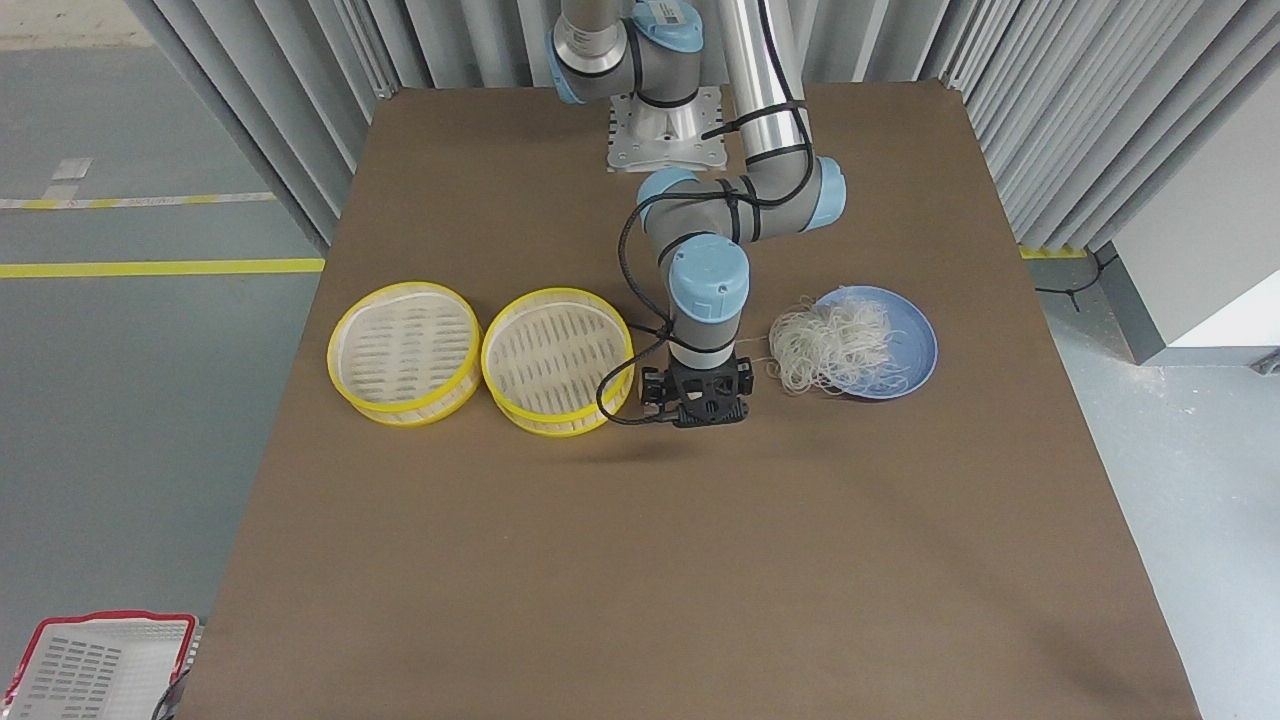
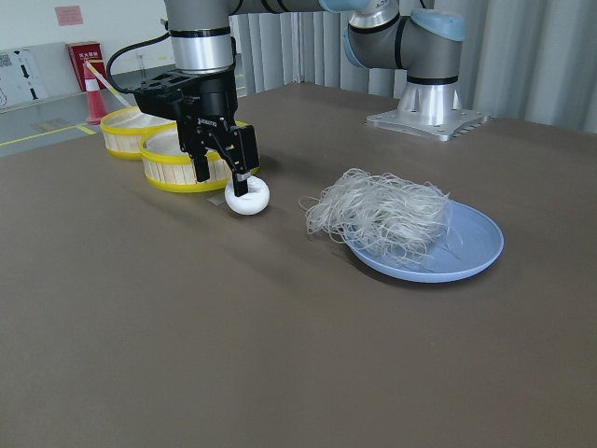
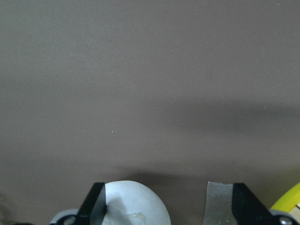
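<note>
A white round object [image 2: 246, 197] sits on the brown table beside the right-hand steamer. My gripper [image 2: 221, 177] is open just over it, one finger by its upper side; in the wrist view the white object [image 3: 136, 206] shows next to one finger, with a wide space between the fingers. In the front view the gripper [image 1: 698, 396] hides it. A blue plate [image 1: 912, 354] with a heap of white strands [image 1: 828, 342] lies to the right.
Two yellow-rimmed round steamers [image 1: 404, 352] [image 1: 557, 358] stand on the left. The table's front half [image 1: 684, 576] is clear. The arm's base [image 1: 666, 144] is at the back.
</note>
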